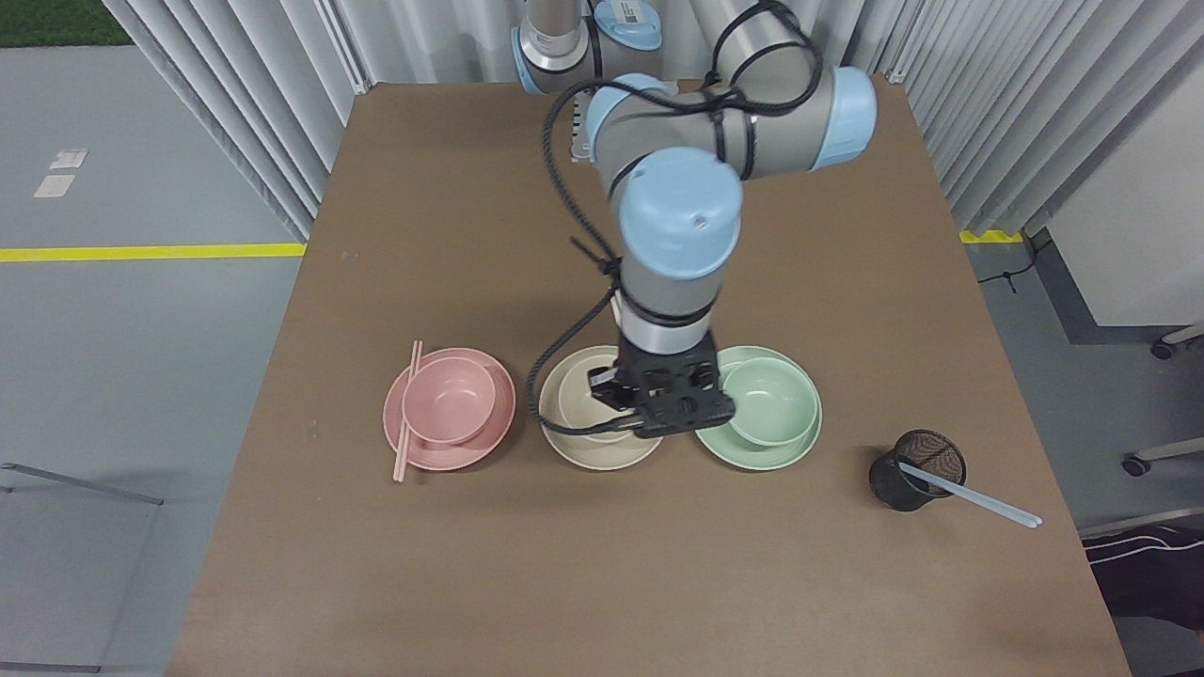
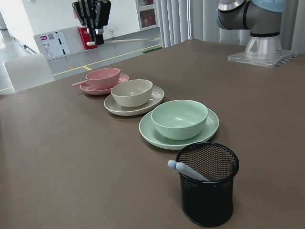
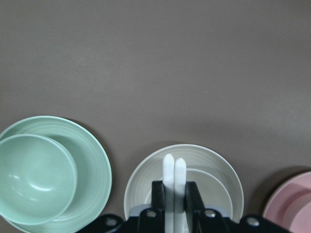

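Observation:
My gripper (image 1: 663, 389) (image 2: 96, 32) is raised over the cream bowl and plate (image 3: 148, 170). It is shut on a pair of white chopsticks (image 3: 168, 174), which show their tips from the wrist and lie level in the left view. The pink bowl (image 1: 449, 399) sits on a pink plate, with pink chopsticks (image 1: 402, 447) on its left side. The cream bowl (image 2: 131, 95) is partly hidden by the gripper in the front view. The green bowl (image 1: 768, 401) sits on a green plate (image 1: 734, 449).
A black mesh cup (image 1: 897, 487) (image 2: 206, 200) holding pale blue chopsticks (image 1: 982, 500) stands at the right. The table (image 1: 632, 575) is clear in front of and behind the dishes. My arm's base (image 2: 262, 55) is at the back edge.

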